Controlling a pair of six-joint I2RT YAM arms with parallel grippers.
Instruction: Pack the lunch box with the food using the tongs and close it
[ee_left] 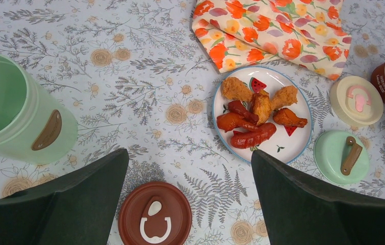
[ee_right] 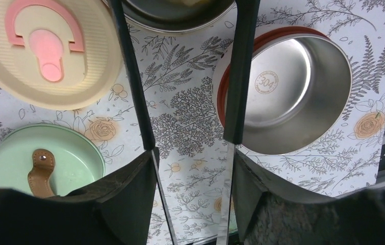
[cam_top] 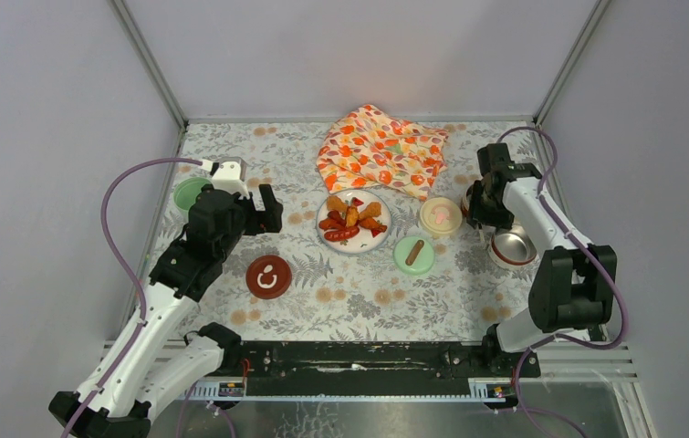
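Observation:
A white plate carries fried chicken pieces and a sausage. My right gripper is open, with black-tipped tongs spread between its fingers. Beyond them, a steel-lined container shows partly at the top of the right wrist view; its contents are mostly cut off. An empty steel bowl lies to the right. Lids near the plate are cream and green, and a brown lid rests at left. Empty-jawed and open, my left gripper hangs above the table.
A green cup stands at the left, partly behind my left arm in the top view. The flowered cloth lies behind the plate. Free table spreads in front of it.

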